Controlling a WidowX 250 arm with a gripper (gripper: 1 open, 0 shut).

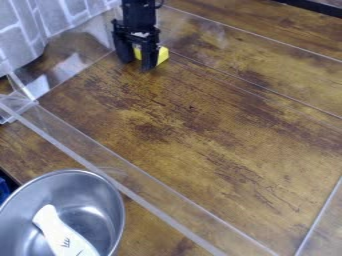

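Observation:
My black gripper [136, 52] is low at the top left of the view, its fingers open around or just in front of a yellow object [159, 54] near the back wall of the clear tray. The gripper hides much of the yellow object, so whether it touches it I cannot tell.
A steel bowl [100, 215] holding a white-handled item [60, 232] stands outside the clear tray at the bottom left, beside a dark blue edge. A grey tile-patterned cloth [30, 25] is at the upper left. The wooden floor inside the tray [214, 130] is clear.

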